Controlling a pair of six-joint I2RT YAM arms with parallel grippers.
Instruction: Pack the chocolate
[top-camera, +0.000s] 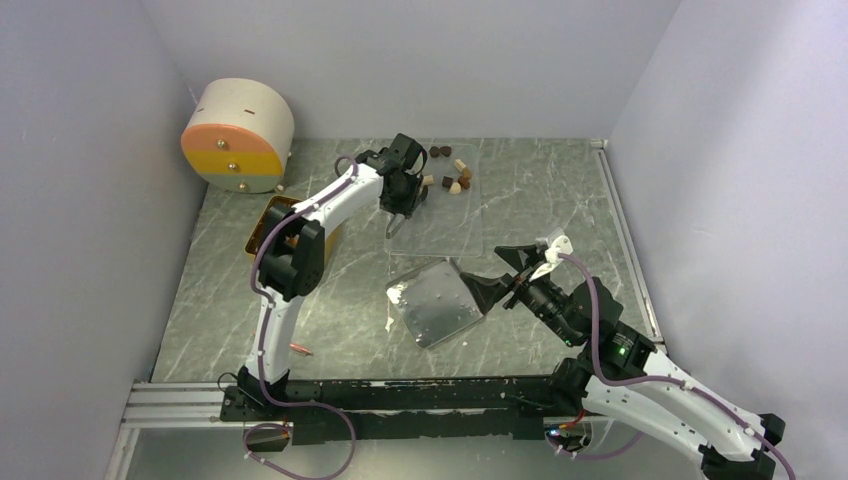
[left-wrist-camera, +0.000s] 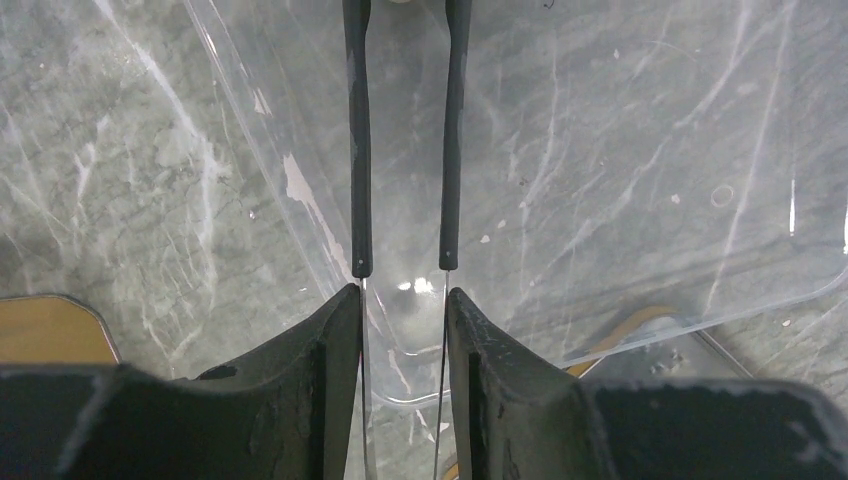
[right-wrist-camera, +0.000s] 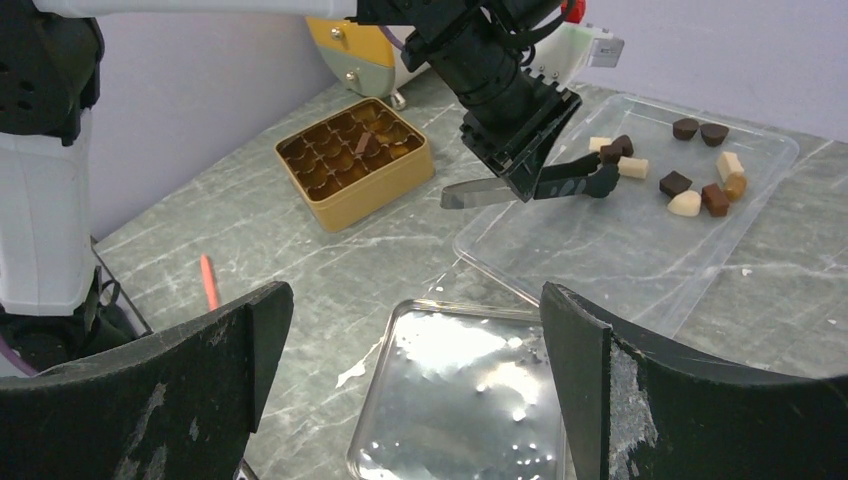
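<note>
Assorted chocolate pieces (right-wrist-camera: 715, 200) in brown, dark and cream lie at the back of a clear plastic tray (top-camera: 450, 230). My left gripper is over that tray, holding long metal tongs (left-wrist-camera: 360, 150) with dark tips among or beside the pieces. A gold box with brown compartments (right-wrist-camera: 355, 185) stands left of the tray, largely hidden by the left arm from above; a brown piece sits in it. My right gripper stands open over the front right, nothing between its fingers.
A silver metal tray (right-wrist-camera: 450, 400) lies in front of the clear tray. A rounded drawer cabinet (top-camera: 237, 110) stands at the back left, and a red stick (right-wrist-camera: 208, 280) lies at front left. The table's right side is mostly clear.
</note>
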